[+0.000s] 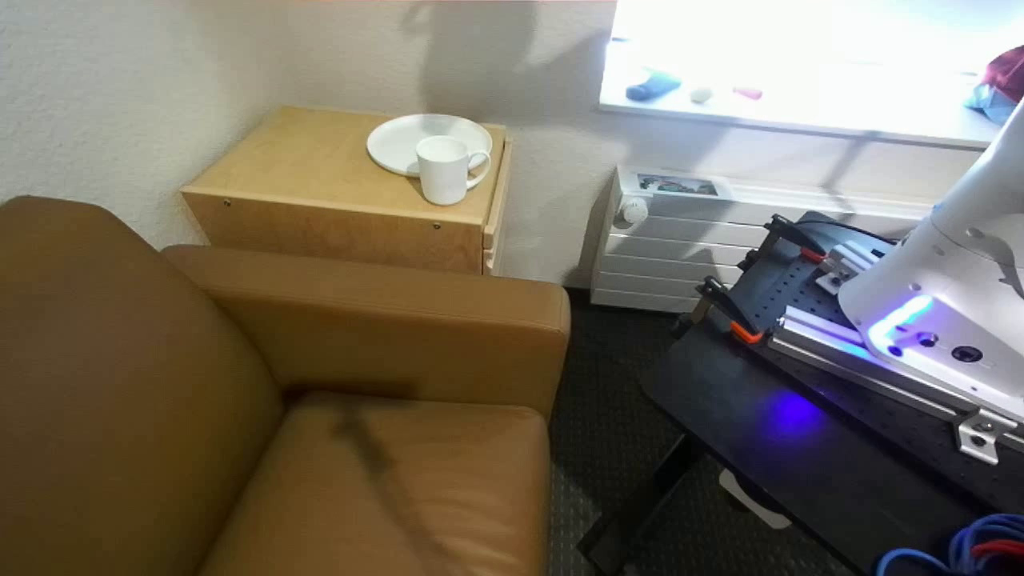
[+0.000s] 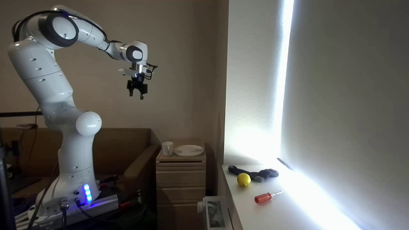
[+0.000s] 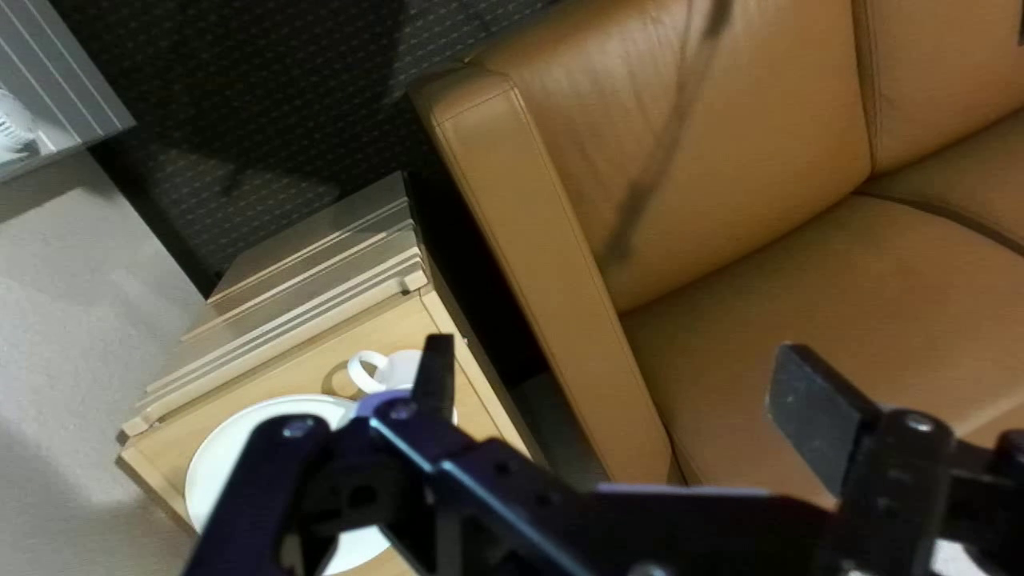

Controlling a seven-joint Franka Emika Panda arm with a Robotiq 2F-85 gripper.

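My gripper hangs high above the furniture, fingers pointing down. In the wrist view its two black fingers stand wide apart with only background between them, so the gripper is open and empty. A white mug stands upright on the wooden cabinet, its handle toward the cabinet's drawer side. Right beside it lies a white plate; whether the two touch I cannot tell. From the wrist, the mug and plate are partly covered by my left-hand finger.
A brown sofa adjoins the cabinet. On the window sill lie a yellow lemon, a red screwdriver and a dark cloth-like item. A radiator sits below the sill. The cabinet top's far part is bare.
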